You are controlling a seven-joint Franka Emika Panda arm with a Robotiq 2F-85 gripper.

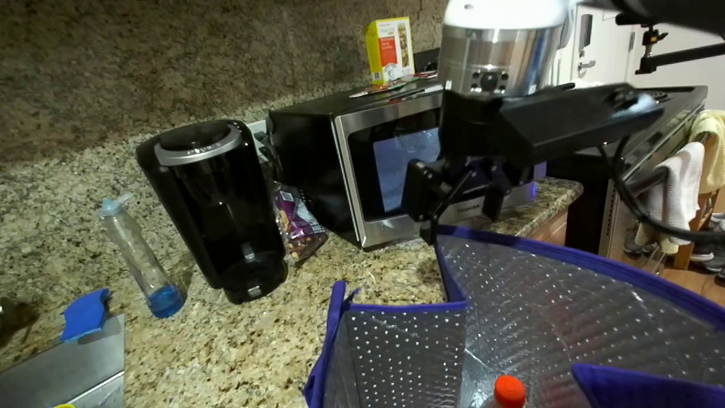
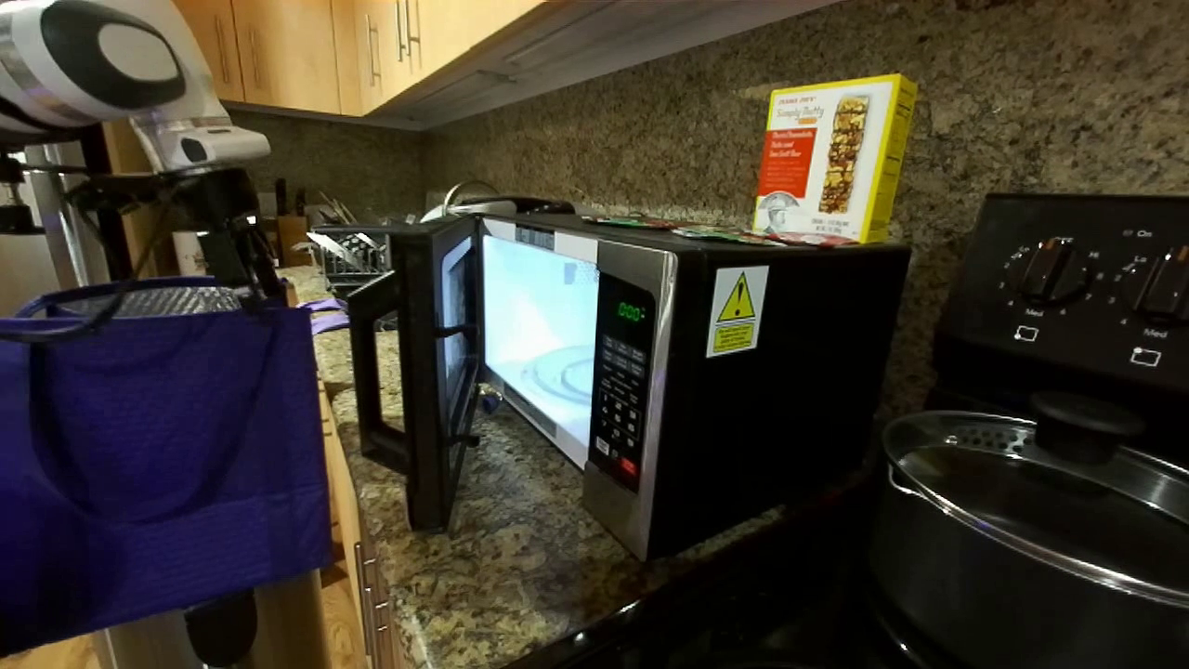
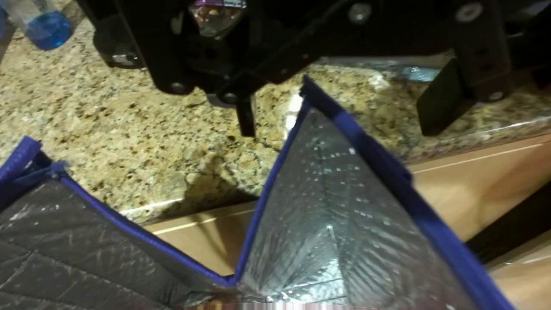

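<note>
My gripper (image 1: 462,219) is open above the far upper corner of a purple-trimmed bag (image 1: 520,299) with a silver quilted lining. In the wrist view, the bag's pointed corner (image 3: 315,106) rises into the space between the two spread fingers; whether either one touches it cannot be told. Nothing is gripped. Seen from the other side, the bag (image 2: 167,457) is upright beside the counter, its top near the gripper. An orange-red bottle cap (image 1: 510,391) shows inside the bag.
A microwave (image 2: 769,413) stands on the counter, its door (image 2: 429,390) swung open and its lit inside bare but for a glass plate. Left of it are a black coffee maker (image 1: 217,204), a snack bag (image 1: 297,221) and a bottle of blue liquid (image 1: 163,299). A lidded pot (image 2: 1025,524) sits on the stove.
</note>
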